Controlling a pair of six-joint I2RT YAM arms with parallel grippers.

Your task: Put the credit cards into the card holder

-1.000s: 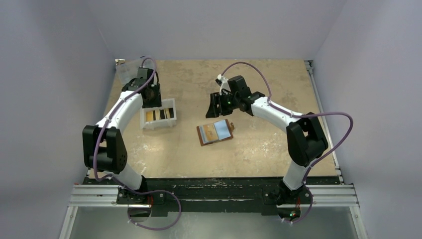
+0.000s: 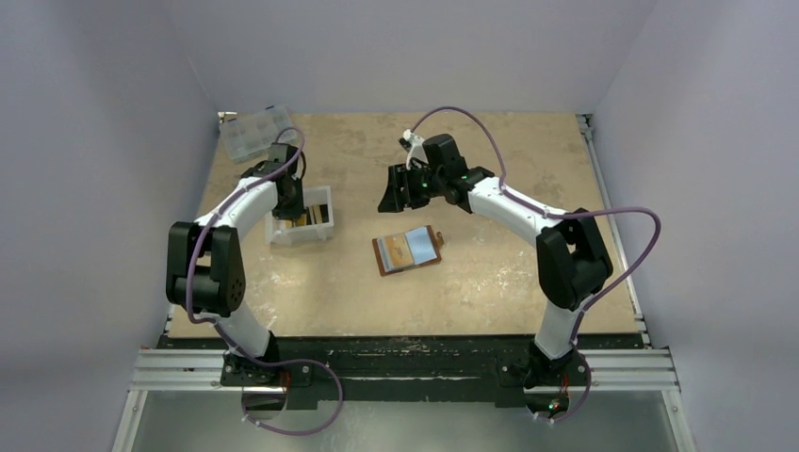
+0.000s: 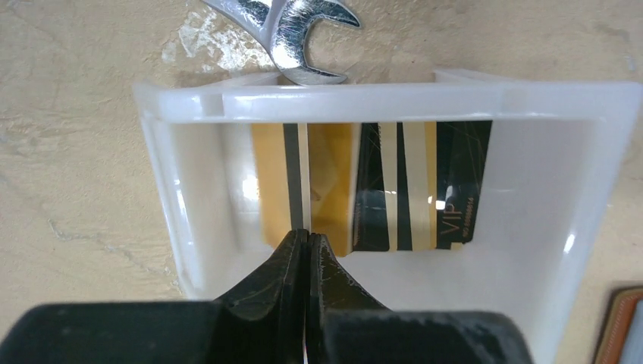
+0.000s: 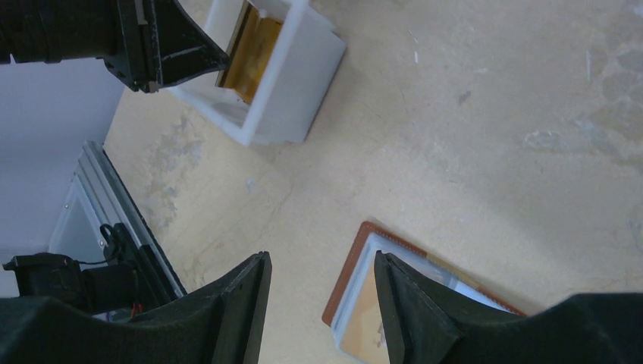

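In the top view, my left gripper (image 2: 292, 217) reaches into the white bin (image 2: 328, 226). Its fingers are shut in the left wrist view, their tips meeting a thin pale strip (image 3: 304, 174) among the gold cards (image 3: 331, 182); I cannot tell whether a card edge is pinched between them. Several black and gold cards (image 3: 421, 186) lie overlapped to the right of those tips. On the table lies the open brown card holder (image 2: 382, 266), a tan card (image 2: 399, 249) in it beside a pale blue panel. Over its far side, above the table, my right gripper stands open and empty.
A clear lid or tray (image 2: 250, 138) rests at the back left. A metal wrench (image 3: 299, 38) touches the bin's far edge. The bin's raised walls surround the cards. Bare table (image 2: 509, 282) extends right of the holder.
My left gripper came down into the bin. My right gripper shifted left and a little toward the back.
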